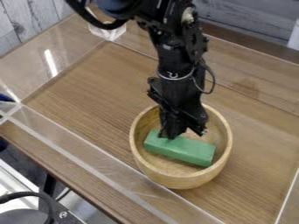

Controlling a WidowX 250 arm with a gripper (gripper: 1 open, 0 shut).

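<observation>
A round wooden bowl [177, 178] sits on the brown table at the lower centre, with a green block [190, 152] lying inside it. My black gripper [172, 131] reaches down from the top into the bowl, its tips at the upper edge of the block. The tips look shut; whether they touch the block is hard to tell, and nothing clearly shows between them.
The wooden table [76, 105] is clear to the left and right of the bowl. A clear plastic item [107, 31] stands at the back left. Dark cables and parts lie off the table's lower-left edge.
</observation>
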